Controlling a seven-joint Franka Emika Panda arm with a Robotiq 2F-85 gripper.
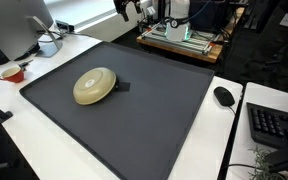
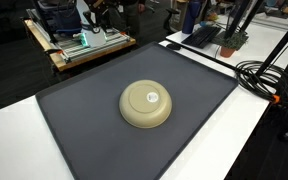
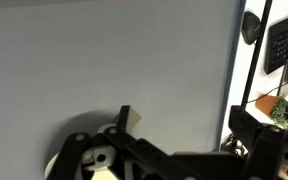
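Observation:
An upturned beige bowl (image 1: 95, 86) (image 2: 145, 103) lies on a dark grey board (image 1: 154, 110), its base facing up. Beside it in exterior view 1 is a small black item (image 1: 123, 86); I cannot tell what it is. The wrist view catches only part of the bowl's pale edge (image 3: 51, 166) at the lower left, the rest hidden by my gripper. Its dark fingers stand wide open with nothing between them, well above the board. Exterior view 1 shows dark parts of the arm at the top edge.
A red cup (image 1: 12, 74) stands on the white table left of the board. A mouse (image 1: 224, 97) and keyboard (image 1: 275, 129) lie to the right. Coiled black cable (image 2: 265, 83) and a potted plant (image 2: 233, 38) are beyond the board. Most of the board is bare.

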